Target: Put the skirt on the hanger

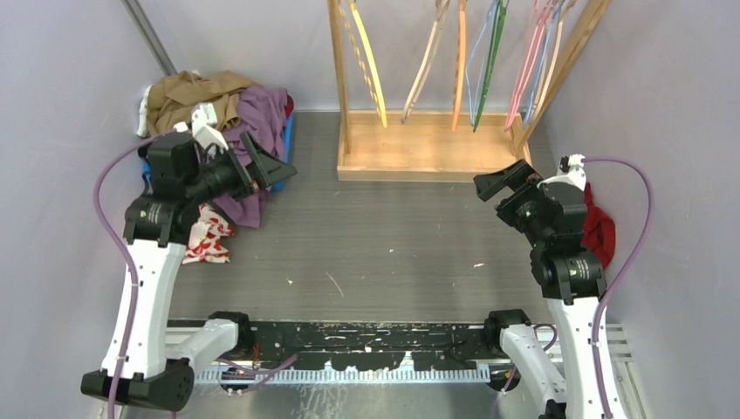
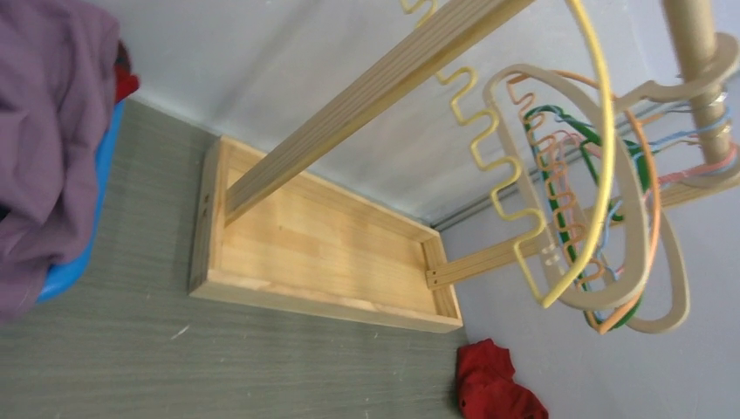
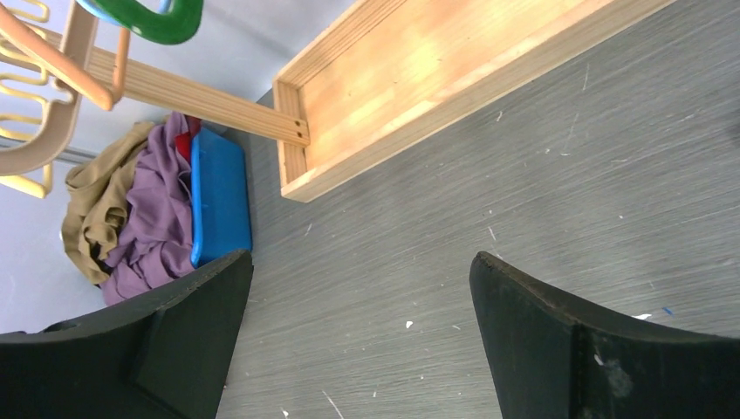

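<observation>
No garment stands out clearly as the skirt; crumpled clothes, among them a brown cloth (image 1: pixel 188 96) and a purple cloth (image 1: pixel 262 113), fill a blue basket (image 3: pixel 218 196) at the back left. Several hangers hang from the wooden rack, including a yellow one (image 2: pixel 602 131) and an orange one (image 1: pixel 460 70), all bare where visible. My left gripper (image 1: pixel 264 160) is open and empty, above the basket's front right; its fingers do not show in the left wrist view. Over bare floor before the rack's right end, my right gripper stands open with nothing between its fingers.
The rack's wooden base tray (image 1: pixel 428 175) is empty, with upright posts (image 2: pixel 349 109) at its ends. A red cloth (image 1: pixel 599 229) lies on the floor at the right wall. Red-and-white fabric (image 1: pixel 208 240) sits below the left arm. The middle floor is free.
</observation>
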